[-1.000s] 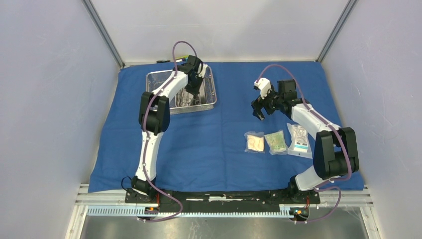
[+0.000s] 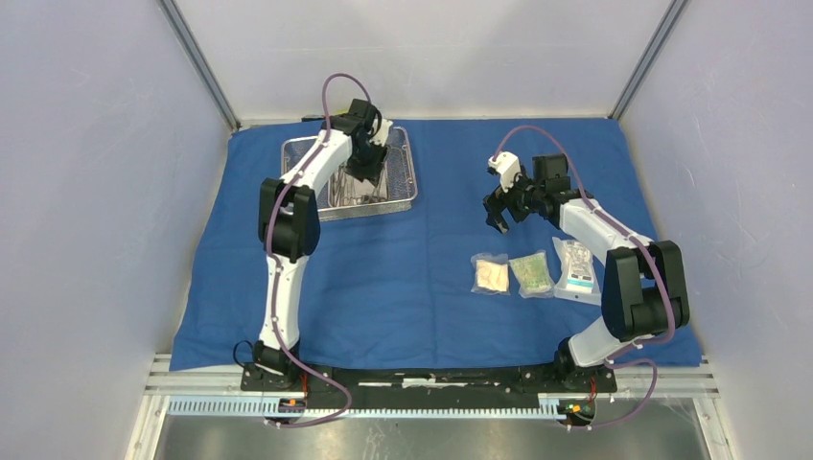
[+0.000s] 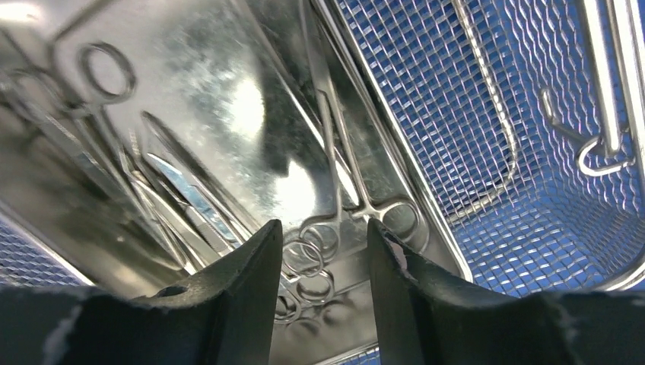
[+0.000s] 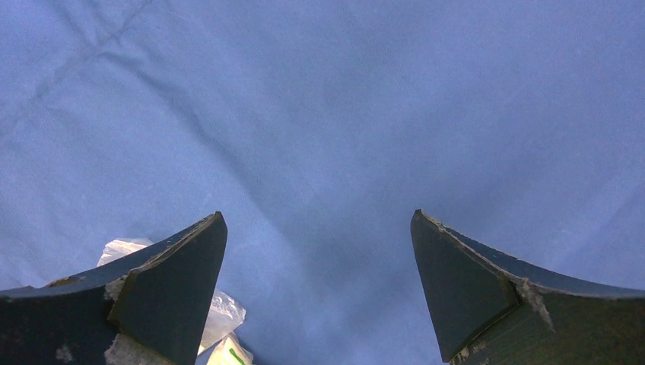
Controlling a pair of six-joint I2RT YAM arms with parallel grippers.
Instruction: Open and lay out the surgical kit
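A wire mesh basket (image 2: 413, 172) stands at the back left of the blue drape, with a steel tray (image 3: 205, 84) inside it. Scissors and clamps (image 3: 328, 137), a scalpel-like blade (image 3: 194, 196) and other slim metal instruments lie in the tray. Over them is my left gripper, part open; ring handles (image 3: 316, 285) show in the gap, and I cannot tell how far below the fingertips they are. My right gripper (image 2: 498, 213) stands open above the right side of the drape, only cloth between its fingers.
Several sealed packets lie front right: a beige one (image 2: 493, 276), a green one (image 2: 533, 273) and a white one (image 2: 577, 271). A bent metal rod (image 3: 498, 106) and hooked tools lie in the basket beside the tray. The middle of the drape (image 2: 393, 287) is clear.
My left gripper has shifted a little to the left over the tray, and its fingers look wider apart. The right arm has barely moved, and the packets are unchanged.
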